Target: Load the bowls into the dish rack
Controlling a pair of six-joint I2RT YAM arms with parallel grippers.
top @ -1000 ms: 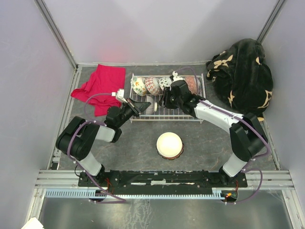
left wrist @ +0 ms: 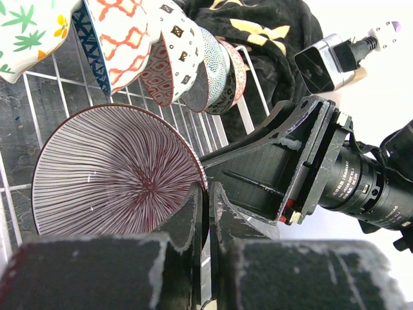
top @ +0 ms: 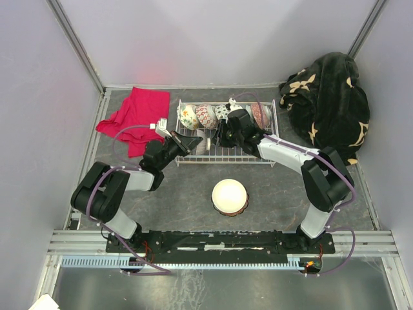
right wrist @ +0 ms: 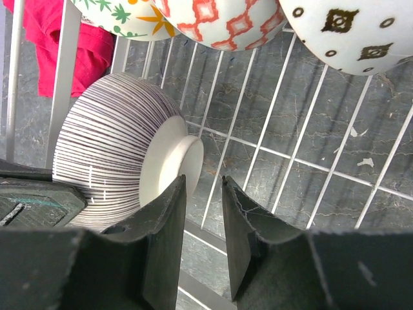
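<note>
A striped bowl [left wrist: 122, 174] with thin dark lines stands on its side at the front left of the white wire dish rack [top: 226, 161]. Its rim is pinched by my left gripper, which is shut on it. In the right wrist view the bowl's white foot [right wrist: 187, 161] faces my right gripper. That gripper is part open with nothing between its fingers, its left fingertip just by the foot. On the table in front of the rack lies another bowl [top: 230, 196], upside down, cream with a dark scalloped edge.
Several patterned bowls stand on edge along the back of the rack, among them a green-leaf one [top: 188, 116] and a red-patterned one [top: 206, 116]. A red cloth [top: 139, 116] lies to the left, a dark flowered blanket [top: 329, 103] to the right. The front table is mostly clear.
The right arm has shifted slightly left, its gripper staying near the bowl's foot. The left arm and the striped bowl have barely moved, a touch to the left.
</note>
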